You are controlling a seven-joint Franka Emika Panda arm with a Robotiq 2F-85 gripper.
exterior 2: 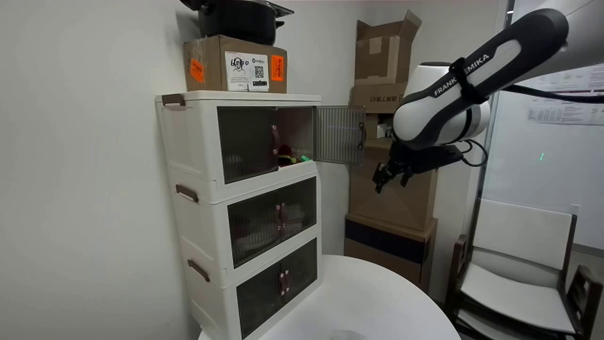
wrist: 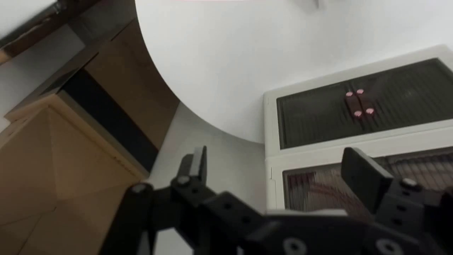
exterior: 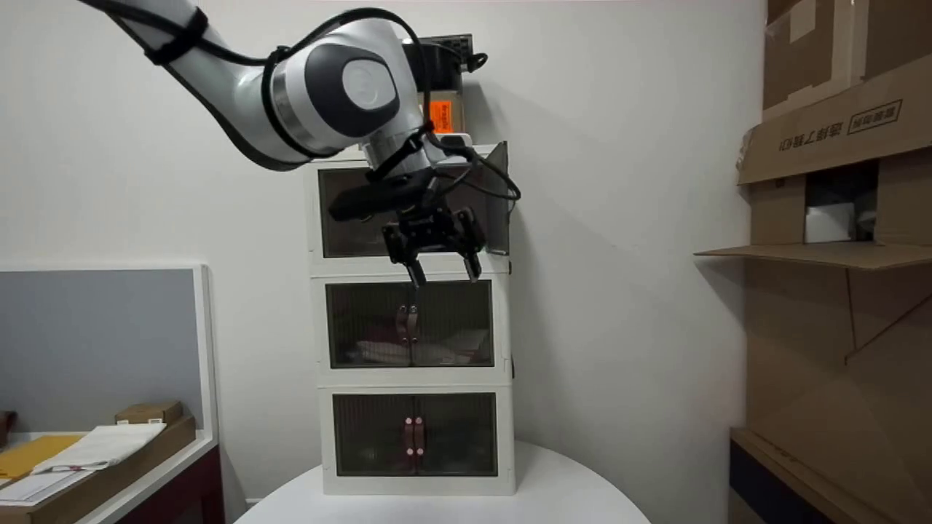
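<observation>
My gripper (exterior: 446,278) is open and empty, hanging in the air in front of the white cabinet (exterior: 504,332). In the second exterior view the gripper (exterior 2: 390,186) stands well to the right of the cabinet, apart from it. The cabinet has three stacked tiers with dark ribbed doors. On the top tier the right door (exterior 2: 339,135) is swung outward, while the left door (exterior 2: 246,141) is closed. A red item (exterior 2: 284,150) and a green item (exterior 2: 306,158) show inside. Both lower tiers have closed doors. The wrist view looks down past the spread fingers (wrist: 365,178) toward the bottom doors (wrist: 322,114).
The round white table (exterior 2: 362,294) under the cabinet is mostly clear. A cardboard box (exterior 2: 205,62) with a black pot (exterior 2: 238,20) sits on top of the cabinet. Large cartons (exterior: 830,367) stand at the right, and a chair (exterior 2: 515,283) is nearby.
</observation>
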